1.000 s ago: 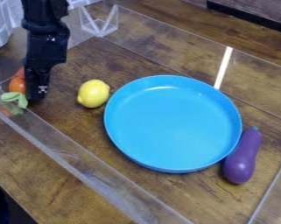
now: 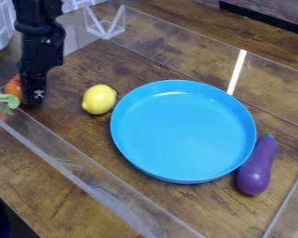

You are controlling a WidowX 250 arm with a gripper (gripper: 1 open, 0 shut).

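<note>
At the far left of the wooden surface, my dark gripper [image 2: 33, 93] is low over an orange carrot [image 2: 14, 89] with pale green leaves [image 2: 5, 101]. The carrot is partly hidden behind the gripper's fingers, and I cannot tell whether they grip it or only rest against it.
A yellow lemon [image 2: 97, 99] lies right of the gripper. A large blue plate [image 2: 184, 130] fills the centre right, with a purple eggplant [image 2: 256, 165] beside it. Clear plastic walls border the area at left. The back right is clear wood.
The carrot's leafy end has shifted up and to the left, and more of the orange body is now behind the gripper, which has moved slightly.
</note>
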